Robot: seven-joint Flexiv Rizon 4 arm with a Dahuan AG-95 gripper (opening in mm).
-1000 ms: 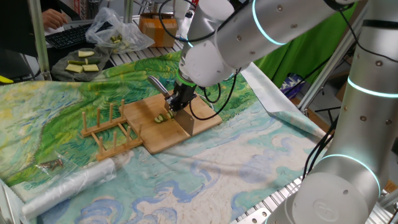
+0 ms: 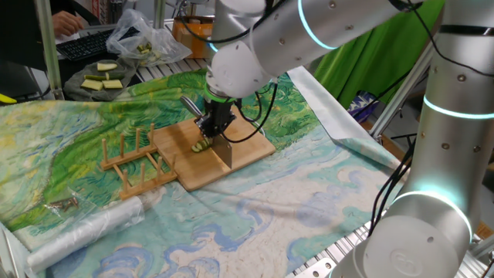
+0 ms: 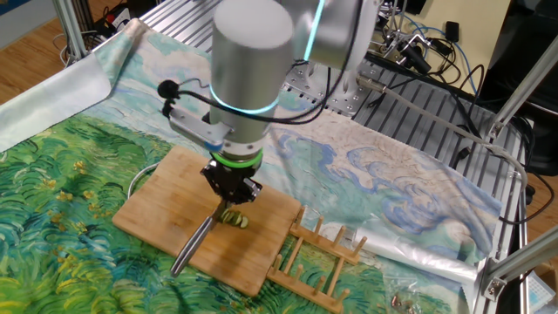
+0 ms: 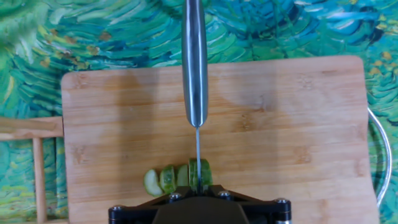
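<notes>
My gripper is shut on a knife (image 4: 194,68), whose metal handle points away toward the far edge of the board. In exterior view 1 the broad blade (image 2: 222,153) stands upright over a wooden cutting board (image 2: 251,145). Several green cucumber pieces (image 4: 166,178) lie in a short row on the board, mostly left of the blade in the wrist view. The blade's thin edge-on line crosses the rightmost piece there. Whether it passes above or through that piece, I cannot tell. My fingers hide the near part of the row.
A wooden peg rack (image 2: 137,168) adjoins the board, near a clear plastic roll (image 2: 89,232). On a dark bag (image 2: 94,77) at the back lie larger cucumber pieces. A metal handle loop (image 4: 384,155) sticks out from the board's side. The patterned cloth (image 2: 255,224) in front is mostly clear.
In exterior view 1 my gripper and the knife have shifted left across the board, closer over the cucumber pieces. The board and rack look unmoved.
</notes>
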